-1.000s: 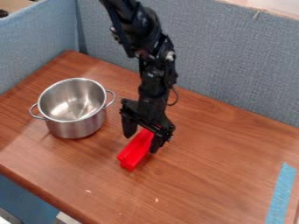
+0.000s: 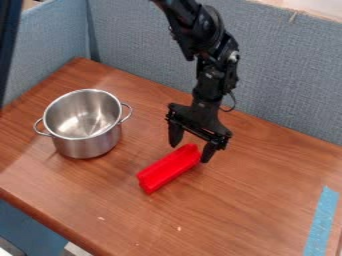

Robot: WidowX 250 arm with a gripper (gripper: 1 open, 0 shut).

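A red block (image 2: 166, 170) lies on the wooden table in the middle of the camera view, slanting from lower left to upper right. My black gripper (image 2: 190, 142) is open just above the block's upper right end, its fingers apart with nothing seen held between them. A steel pot (image 2: 83, 126) with two handles stands to the left of the block.
The table (image 2: 227, 220) is mostly clear at the front and right. A light blue strip (image 2: 321, 220) lies at the right edge. Grey-blue padded walls (image 2: 294, 70) bound the back and left.
My gripper has risen and moved slightly right, uncovering more of the red block, which now lies at a flatter slant than a second ago.
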